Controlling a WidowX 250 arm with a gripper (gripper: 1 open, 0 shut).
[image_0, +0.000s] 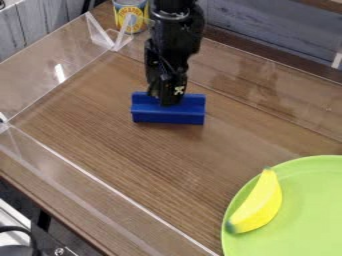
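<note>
A blue block lies on the wooden table in the upper middle of the camera view. The black gripper hangs straight down over it, its open fingers reaching down to the block's top and partly hiding its back part. Whether they touch it I cannot tell.
A green plate with a yellow banana on it fills the lower right. A can stands at the back left. Clear plastic edging runs along the table's left side. The middle and front of the wood are otherwise clear.
</note>
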